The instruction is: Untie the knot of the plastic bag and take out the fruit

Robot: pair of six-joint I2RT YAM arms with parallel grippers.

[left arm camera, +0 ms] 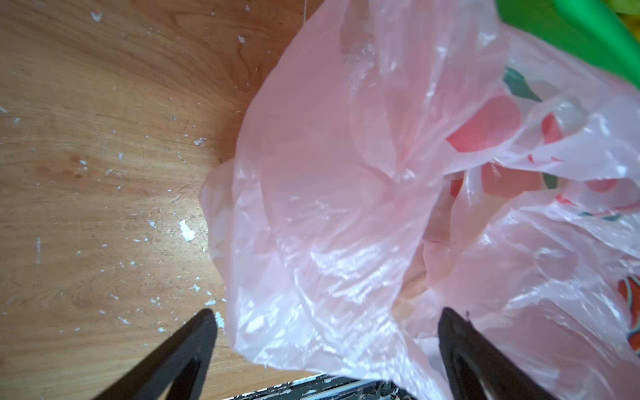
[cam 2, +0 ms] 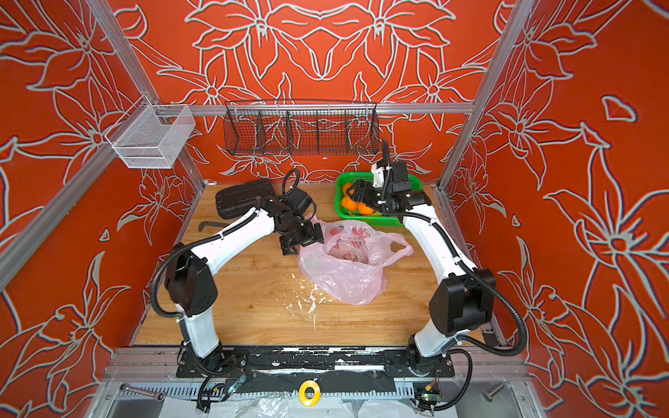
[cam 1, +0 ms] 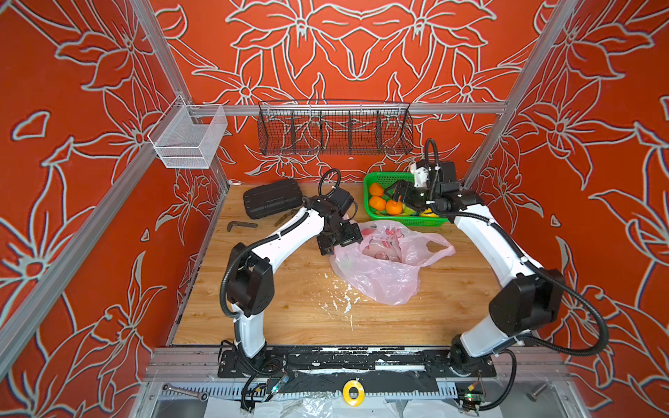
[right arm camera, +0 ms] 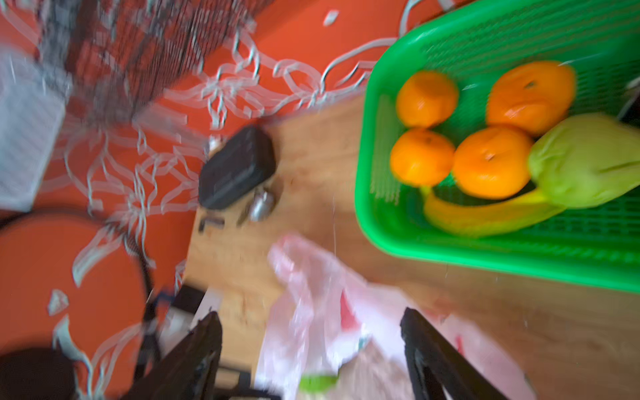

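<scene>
A pink translucent plastic bag [cam 1: 379, 275] lies spread on the table, its mouth loose and one handle loop out to the right. What is left inside is hard to tell; a small green patch shows in its mouth in the right wrist view. My left gripper is open over the bag's left side, pink film between and beyond its fingers. My right gripper hangs open and empty at the green basket [right arm camera: 363, 193]. In the basket lie several oranges [right arm camera: 492, 162], a yellow banana [right arm camera: 476, 216] and a green pear-like fruit [right arm camera: 586, 160].
A black case [cam 1: 273, 198] and a dark hex key [cam 1: 241, 225] lie at the back left. Wire baskets hang on the back [cam 1: 334, 129] and left [cam 1: 188, 139] rails. White flecks dot the table in front of the bag. The front left and front right are clear.
</scene>
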